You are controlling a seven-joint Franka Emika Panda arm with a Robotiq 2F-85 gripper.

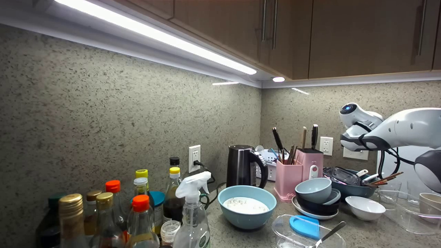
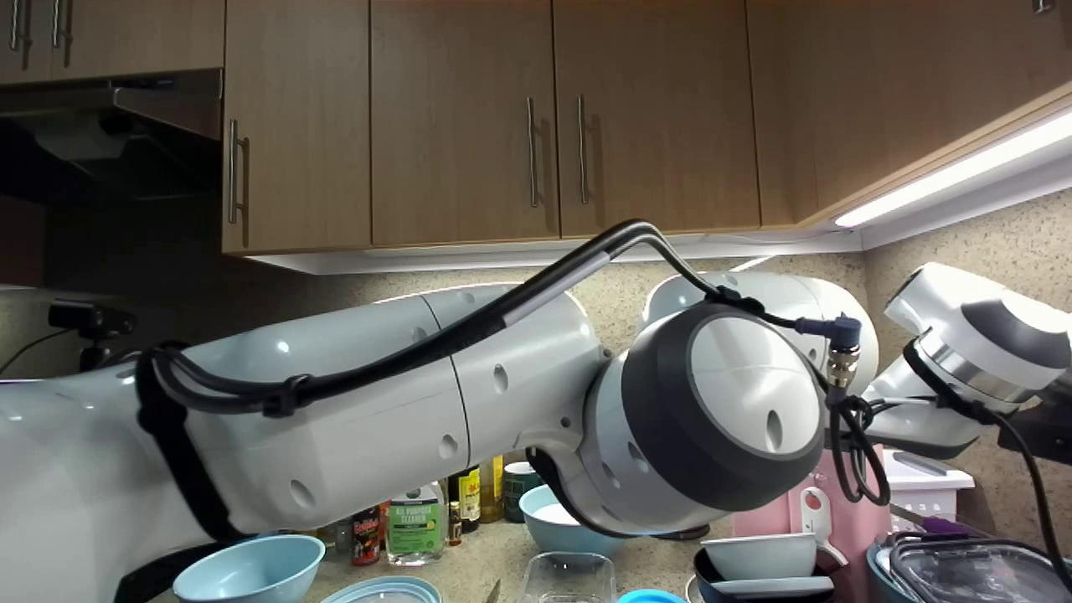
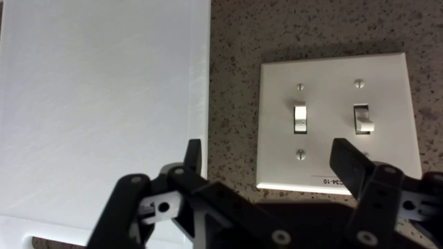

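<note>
In the wrist view, a white switch plate with two toggle switches is fixed to the speckled wall. Its left toggle and right toggle lean in different directions. My gripper is open, its fingers wide apart with nothing between them. The right finger overlaps the plate's lower part, below the right toggle. The left finger lies over the edge of a white board. Whether either finger touches anything cannot be told. In exterior view 1 the arm hides part of the switch plate.
Below the arm in exterior view 1 are a dark basin of dishes, a white bowl and stacked bowls. A pink knife holder and a kettle stand farther left. Cabinets hang overhead.
</note>
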